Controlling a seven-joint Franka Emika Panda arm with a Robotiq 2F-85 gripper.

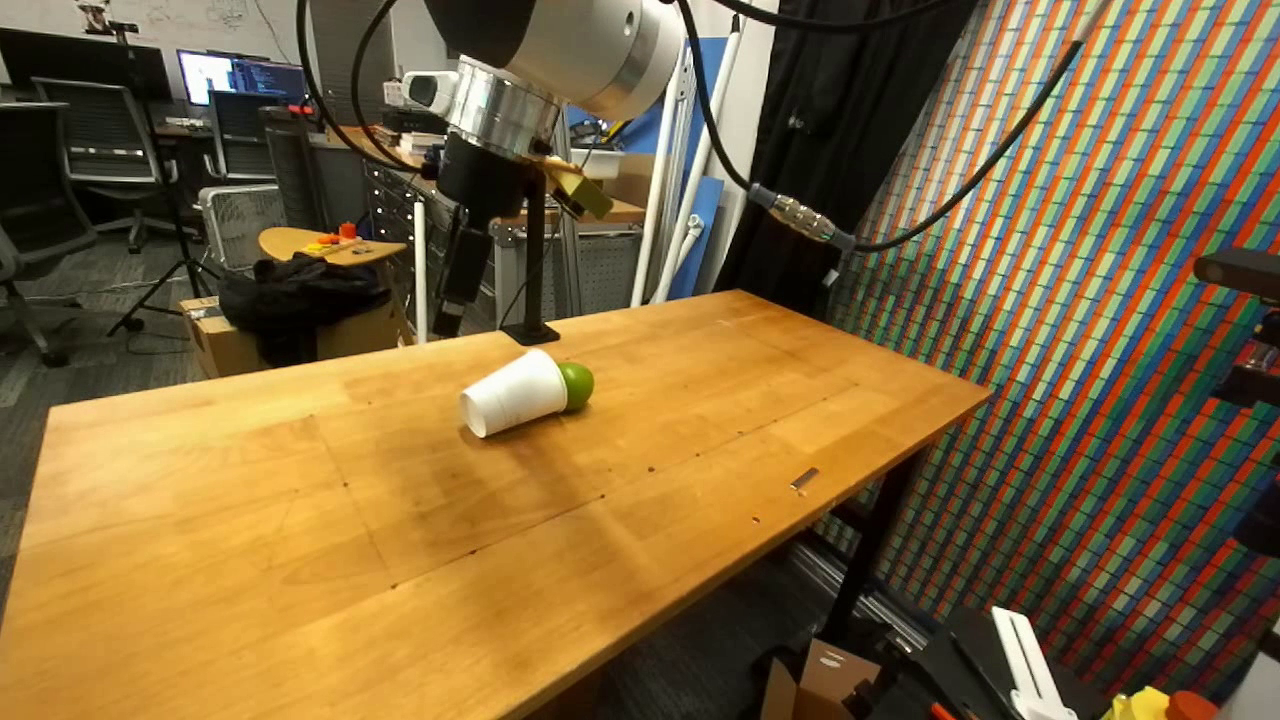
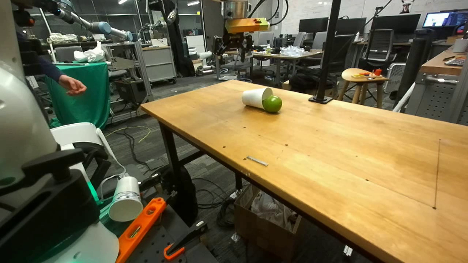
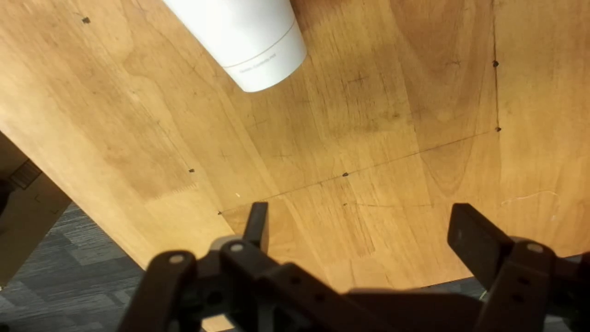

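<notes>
A white paper cup lies on its side on the wooden table. At its wide mouth rests a round green fruit, seemingly partly inside the opening. From the other side, the fruit sits in front of the cup's rim, with the cup behind it. The wrist view shows only the narrow base end of the cup at the top; the fruit is out of that view. My gripper stands open above the table, its two black fingers wide apart and only bare wood below. It is clear of both objects.
The wooden table is mostly bare, with a small metal strip near one long edge. A black post rises from a base plate at the table's edge, close to the cup and fruit.
</notes>
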